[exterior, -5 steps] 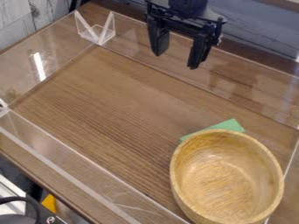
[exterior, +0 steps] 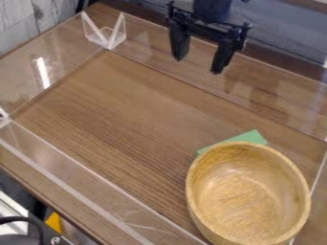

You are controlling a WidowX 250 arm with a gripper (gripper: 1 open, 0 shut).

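My black gripper (exterior: 201,51) hangs at the top middle over the back of the wooden tray, open, with its two fingers apart and nothing seen between them. A green flat object (exterior: 236,141) lies at the right, partly behind a large yellow bowl (exterior: 248,200) in the lower right.
The wooden tray floor (exterior: 121,124) is clear through the middle and left. A clear V-shaped holder (exterior: 106,31) stands at the back left corner. Clear walls edge the tray at left and back.
My gripper has shifted slightly to the right at the back of the tray. The bowl and green object have not moved.
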